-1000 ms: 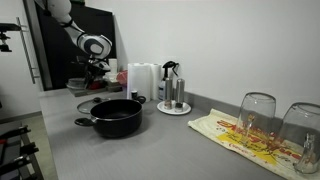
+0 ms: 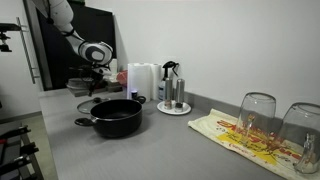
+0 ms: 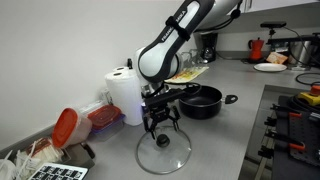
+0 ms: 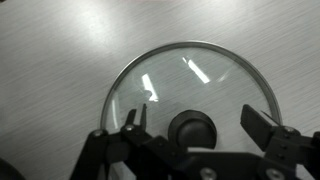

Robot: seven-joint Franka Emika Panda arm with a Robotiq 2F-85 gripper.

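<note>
A clear glass lid [image 3: 174,165] with a black knob [image 3: 163,141] lies flat on the grey table, beside a black pot [image 3: 204,101]. Just above the lid, my gripper [image 3: 163,120] points downward. From the wrist view, the gripper is open, its dark fingers [image 4: 131,135] on either side of the knob [image 4: 192,130] as seen from above, with nothing held. Whether the fingertips are level with the knob cannot be told. In exterior view 1 the lid [image 2: 89,105] sits behind the pot [image 2: 117,118], partly hidden by it.
White paper rolls [image 3: 122,92] and red containers [image 3: 90,120] stand near the lid. A plate [image 2: 174,108] with bottles, a patterned cloth [image 2: 240,138] and upturned glasses [image 2: 257,115] line the wall. The table's front is clear.
The arm has come down and shifted a little to the right in exterior view 1, bringing my gripper lower over the lid. The lid and pot have not moved.
</note>
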